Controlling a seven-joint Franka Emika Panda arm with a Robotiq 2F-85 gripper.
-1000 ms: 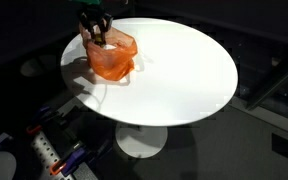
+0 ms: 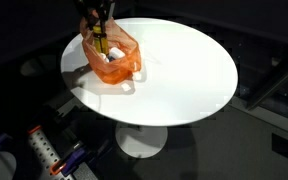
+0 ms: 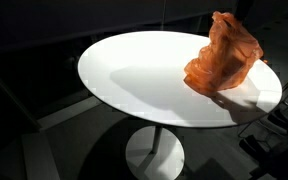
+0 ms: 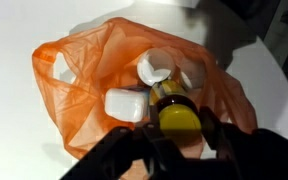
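An open orange plastic bag (image 2: 119,68) stands on the white table, at the left in the first exterior view. Gripped from above is a yellow-topped bottle or can (image 4: 179,118) with a dark, patterned label; my gripper is shut on it. In the first exterior view the gripper (image 2: 99,30) is over the bag's mouth, with the yellow item (image 2: 101,45) below it. The item's lower end stays among the bag's contents. Beside it in the bag lie a white box-like item (image 4: 126,105) and a round white item (image 4: 155,66).
The round white table (image 2: 174,75) is bare across its middle and right side. The bag (image 3: 224,60) stands near the table's edge in the second exterior view. Its thin walls rise around the held item.
My gripper has risen over the last second, and the yellow item has come up with it. The bag's opening has shifted, and its white contents show more.
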